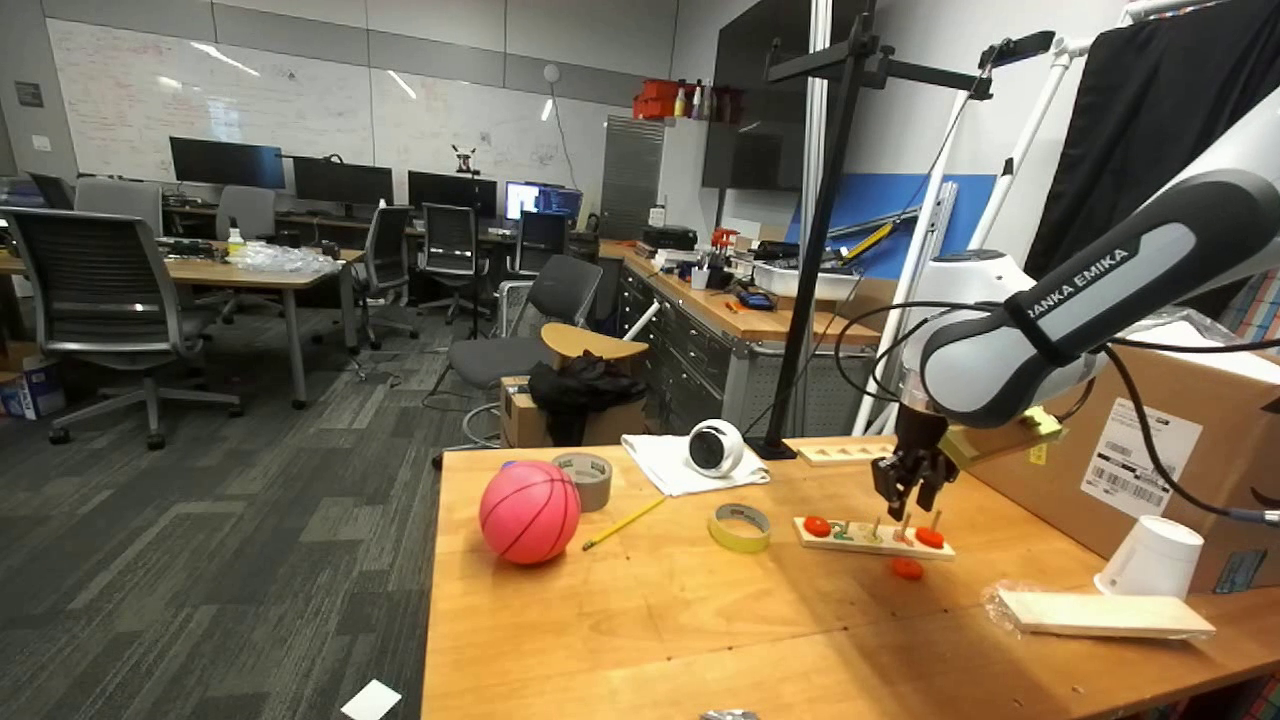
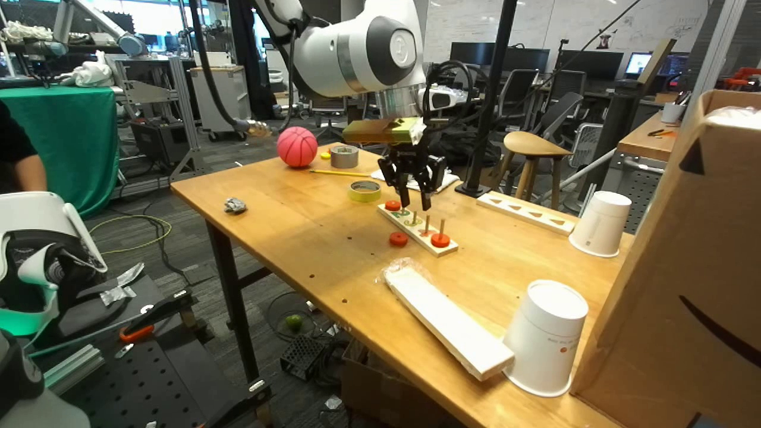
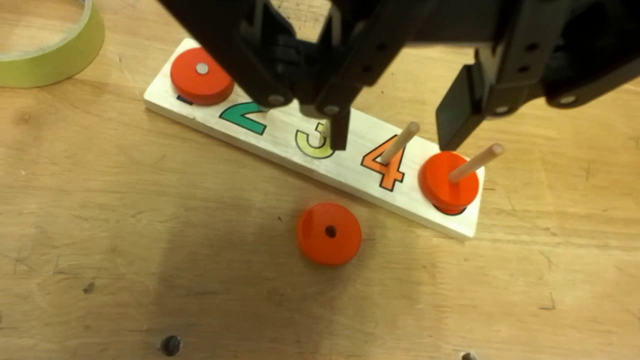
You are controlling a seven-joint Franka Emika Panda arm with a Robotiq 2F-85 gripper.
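Over the numbered peg board (image 3: 342, 141) hangs my gripper, its fingers partly open and nothing held between them. An orange-red disc (image 3: 328, 234) with a centre hole lies flat on the table, just in front of the board and apart from it. Another red disc (image 3: 202, 76) sits at the board's end by the 1. Around the peg at the opposite end rests a single red-orange disc. The peg by the 4 (image 3: 400, 143) is bare. In the second exterior view, the fingers (image 2: 426, 200) are above the board's pegs.
Yellow tape (image 1: 740, 528) lies left of the board. A pink ball (image 1: 529, 512) and grey tape (image 1: 584, 480) are farther left. A wrapped wooden plank (image 2: 446, 317) and white cups (image 2: 547, 335) stand toward the cardboard box (image 2: 642, 278). The table's front left is mostly clear.
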